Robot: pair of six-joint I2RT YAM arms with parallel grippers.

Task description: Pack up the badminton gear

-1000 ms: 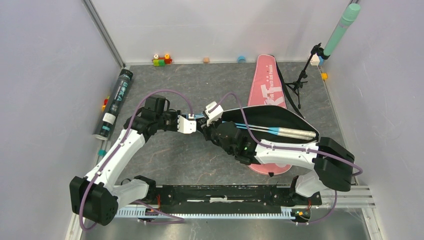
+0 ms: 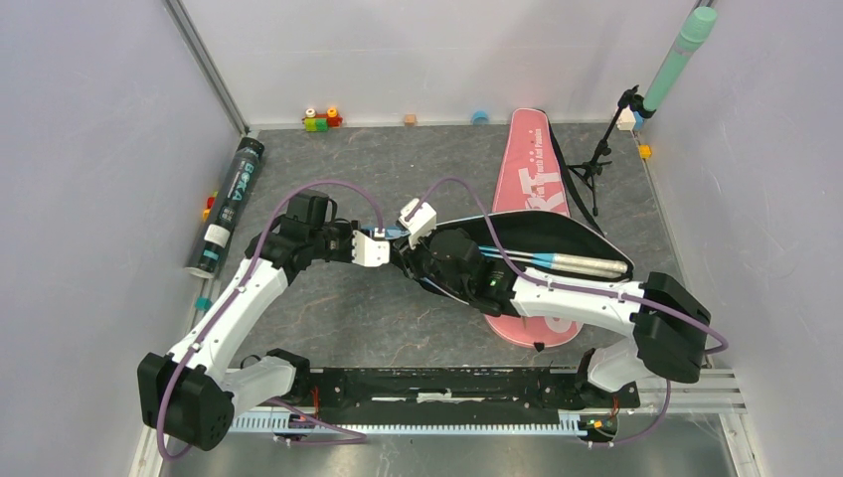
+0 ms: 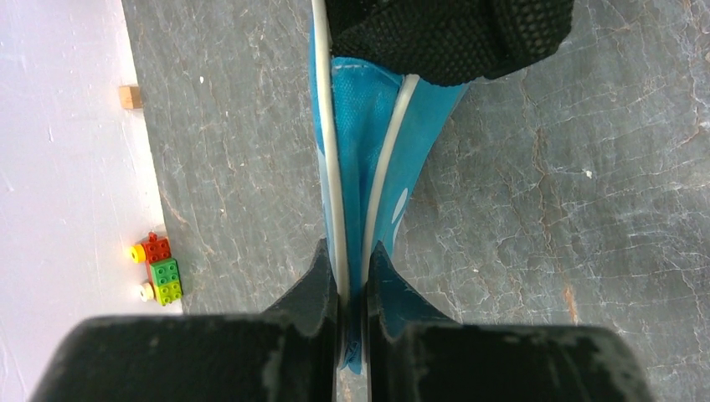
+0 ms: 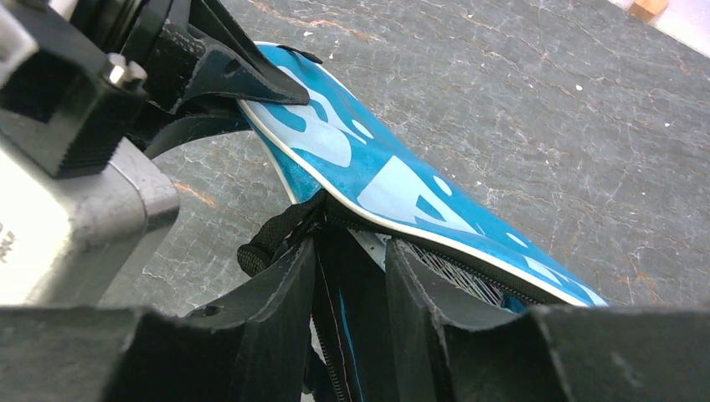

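Observation:
The open racket bag, blue outside [image 4: 393,167] with a black lining [image 2: 567,234], stretches rightward from between my arms. Racket handles [image 2: 587,264] lie inside it. My left gripper is shut on the bag's narrow blue end, pinching both pale-piped edges together. Close by, my right gripper has its fingers apart at the bag's mouth, in front of the black lining and zipper edge. A black strap or tab [image 4: 272,239] sits beside its left finger. The zipper's slider cannot be made out.
A pink bag [image 2: 527,164] lies flat, partly under the open one. At the left edge rests a black tube [image 2: 227,204]. A small tripod [image 2: 593,169] and a mint tube [image 2: 676,60] stand back right. Toy blocks [image 2: 320,121] line the back edge.
Over the last second my right gripper has shifted a little, slightly left overall, and its forearm has swung a bit toward the back. My left arm has stayed still.

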